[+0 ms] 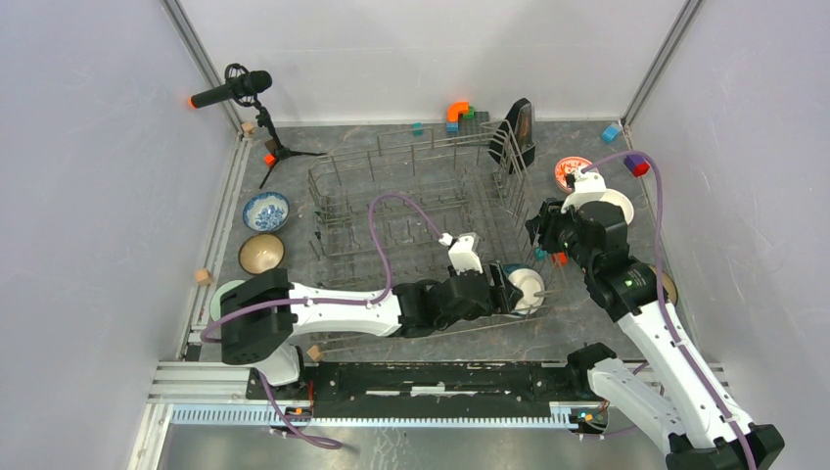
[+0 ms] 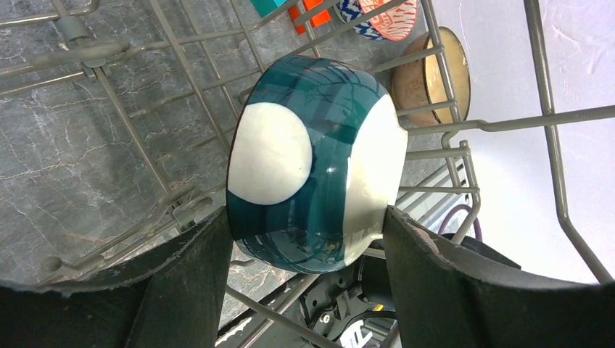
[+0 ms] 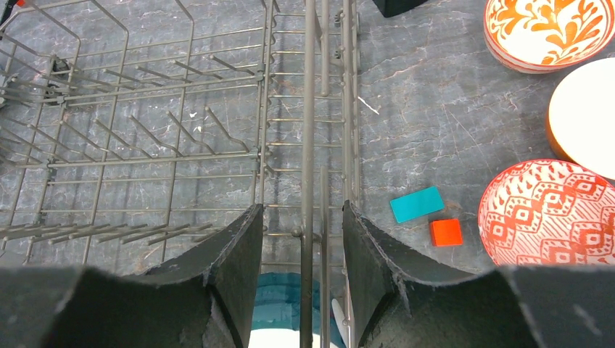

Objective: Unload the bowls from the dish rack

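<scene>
The wire dish rack [image 1: 391,235] fills the middle of the table. In its front right corner rests a teal and white bowl [image 2: 319,156], tilted on its side. My left gripper has one finger on each side of this bowl, the tips against or very near its wall. Whether they grip it does not show. At the rack's right side, my right gripper is shut on the upright wires of the rack wall, which run between its fingers. Part of the teal bowl [image 3: 279,301] shows below them.
Right of the rack stand an orange-patterned bowl [image 3: 551,29], a white bowl [image 3: 587,116] and a red-patterned bowl [image 3: 549,214]. Left of it are a blue-white bowl [image 1: 265,211], a tan bowl [image 1: 260,254] and a microphone stand [image 1: 279,147]. Small blocks [image 3: 446,233] lie about.
</scene>
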